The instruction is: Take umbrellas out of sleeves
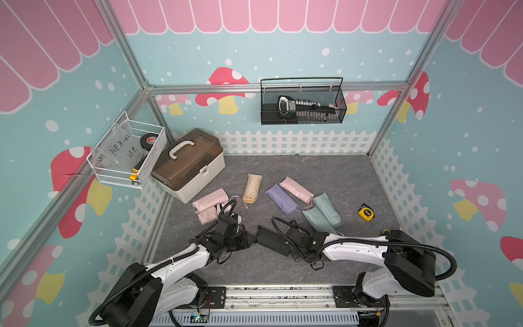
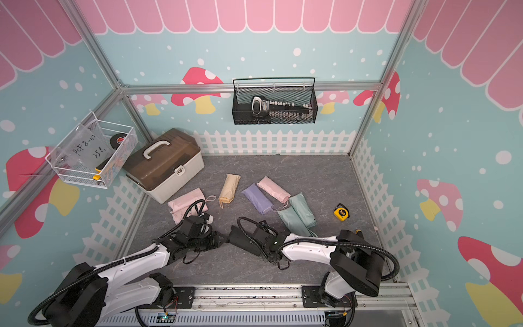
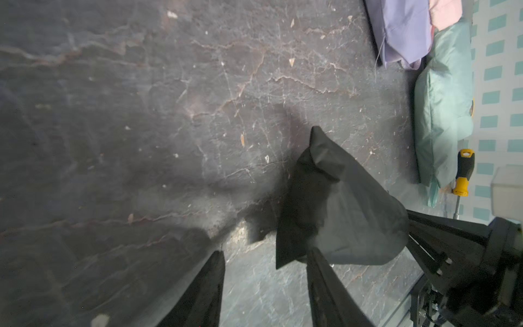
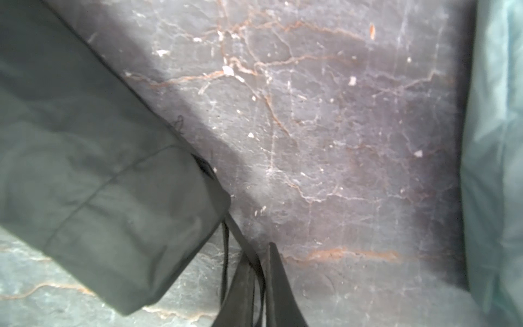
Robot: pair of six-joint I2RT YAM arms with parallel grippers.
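A black sleeved umbrella [image 1: 270,241] lies at the front middle, with its cord at the right end. My left gripper stands open just short of its left end, nothing between the fingers. My right gripper is at the other end, shut, with the cord lying across or between its fingertips; whether it grips the cord I cannot tell. Behind lie pink [image 1: 295,188], purple [image 1: 280,197], beige [image 1: 252,188] and teal [image 1: 324,209] sleeved umbrellas. Another pink bundle [image 1: 209,197] lies at left.
A toolbox [image 1: 188,163] fills the back left. A tape measure [image 1: 366,212] and a screwdriver [image 3: 464,169] lie at right. A white basket [image 1: 125,152] and a black basket [image 1: 302,109] hang on the walls. Bare floor is free at the back right.
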